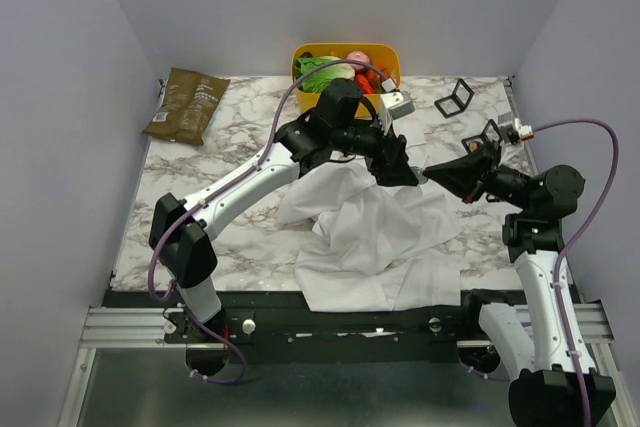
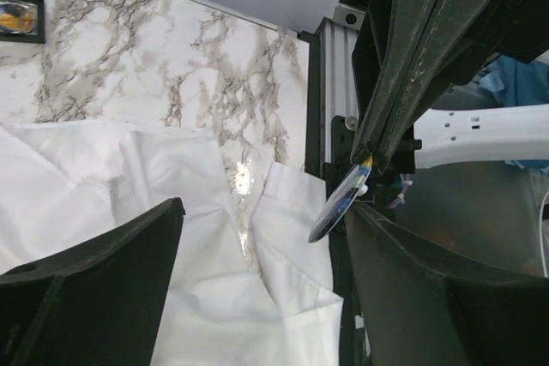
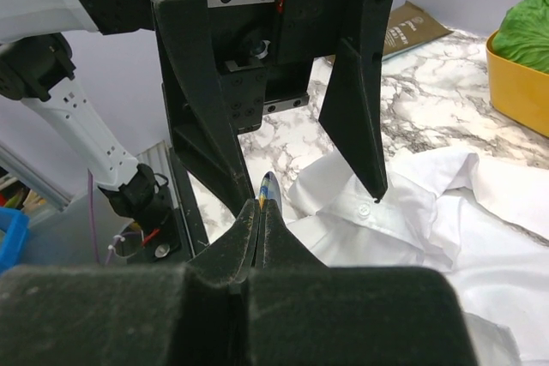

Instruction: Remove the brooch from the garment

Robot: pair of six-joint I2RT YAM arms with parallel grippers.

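The white garment [image 1: 370, 237] lies rumpled across the marble table. My right gripper is shut on the thin, rounded brooch [image 2: 340, 201], whose edge shows a bit of yellow and blue. In the right wrist view the brooch [image 3: 269, 189] juts from those fingertips almost edge-on, above the cloth and apart from it. My left gripper stands open, its fingers spread, with empty space between them. One of its fingertips is close beside the brooch; whether they touch I cannot tell.
At the back stands a yellow bin [image 1: 300, 100] of vegetables. A brown bag [image 1: 187, 105] lies back left, and two small black frames, one being a black frame [image 1: 455, 97], sit back right. Both arms meet closely over the garment. Bare marble shows on the left.
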